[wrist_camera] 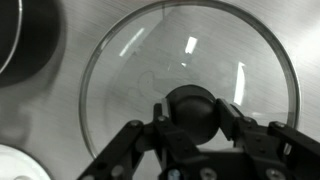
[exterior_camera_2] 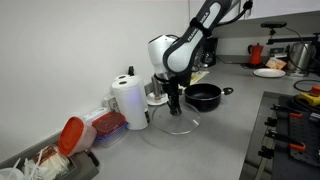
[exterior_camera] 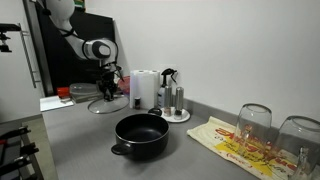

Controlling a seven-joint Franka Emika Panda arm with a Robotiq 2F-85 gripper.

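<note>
My gripper is shut on the black knob [wrist_camera: 190, 101] of a round glass lid [wrist_camera: 140, 75], with one finger on each side of it. In exterior view 1 the lid [exterior_camera: 106, 106] is held up above the counter, left of the black pot [exterior_camera: 142, 136] and farther back. The pot is uncovered and stands upright. Exterior view 2 has the clear lid [exterior_camera_2: 178, 122] under the gripper [exterior_camera_2: 172, 103], with the pot [exterior_camera_2: 205, 98] behind it to the right. A part of the pot [wrist_camera: 25, 40] fills the wrist view's upper left corner.
Paper towel rolls [exterior_camera: 146, 88] and a white plate [exterior_camera: 176, 116] with several bottles stand behind the pot. A patterned cloth [exterior_camera: 230, 143] with two glass jars lies at the right. Plastic food containers with red lids sit near the wall. The front counter is clear.
</note>
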